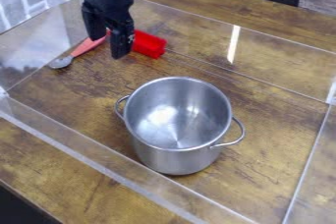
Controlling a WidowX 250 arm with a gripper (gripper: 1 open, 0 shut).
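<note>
My black gripper (109, 41) hangs at the upper left, open, just left of a red rectangular block. A red-handled utensil (86, 47) with a metal end lies behind and left of the gripper. A large steel pot (176, 125) with two handles stands in the lower middle.
The wooden table (262, 61) is clear on the right and at the lower left. Transparent panels edge the work area, and a white railing shows at the top left corner.
</note>
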